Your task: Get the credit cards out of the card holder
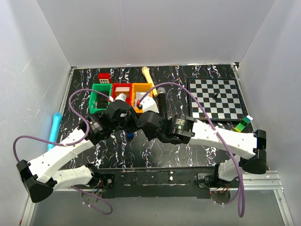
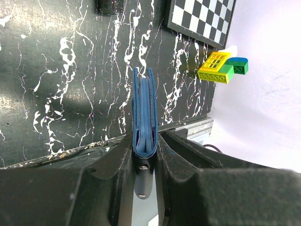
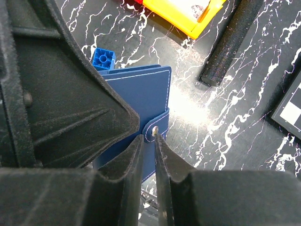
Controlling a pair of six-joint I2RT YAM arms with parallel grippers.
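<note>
My left gripper is shut on the blue card holder [image 2: 145, 110], which shows edge-on in the left wrist view. In the right wrist view, the holder's broad blue face [image 3: 138, 92] has white stitching and a strap tab with a round snap [image 3: 155, 131]. Right at that tab are the tips of my right gripper, with a narrow gap between them; whether they pinch the tab is unclear. The left gripper's black finger [image 3: 70, 94] covers part of the holder. From above, both arms hide it mostly. No cards can be made out.
Green [image 1: 97, 87], red [image 1: 122, 85] and orange [image 1: 141, 87] bins stand behind the grippers, with a black microphone [image 1: 162, 101] beside them. A chessboard [image 1: 214, 99] lies right. A small blue brick [image 3: 103, 59] is below the holder. The table's front middle is clear.
</note>
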